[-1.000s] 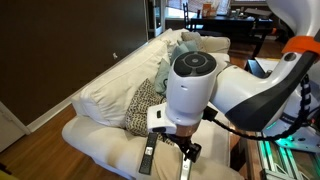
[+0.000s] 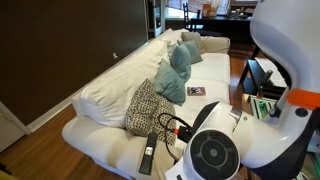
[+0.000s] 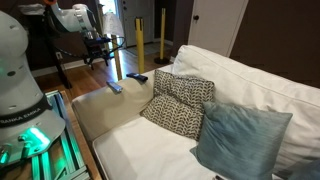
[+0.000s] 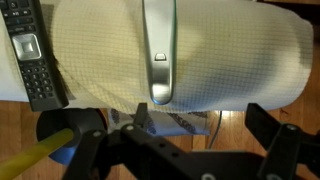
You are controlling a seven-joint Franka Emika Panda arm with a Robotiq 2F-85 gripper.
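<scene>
My gripper stands open in the wrist view, its two fingers spread wide with nothing between them. Ahead of the fingertips, a slim silver-grey remote (image 4: 160,52) lies on the cream ribbed couch arm (image 4: 240,55). Left of it rests a black remote (image 4: 36,65) with many buttons. Exterior view 2 shows the grey remote (image 3: 114,87) near the couch edge and the black remote (image 3: 137,76) farther back. In exterior view 1 the black remote (image 2: 148,154) is plain, while the arm (image 2: 215,145) largely hides the grey one.
A patterned cushion (image 3: 178,103) and a blue-grey pillow (image 3: 240,138) lean on the couch back. Yellow posts (image 3: 140,40) stand beyond the couch. Wood floor (image 4: 235,130) shows past the couch edge. A small dark item (image 2: 196,91) lies on the seat.
In exterior view 1 the arm has swung right and toward the camera, and now covers most of the grey remote's place. Both remotes appear unmoved where visible.
</scene>
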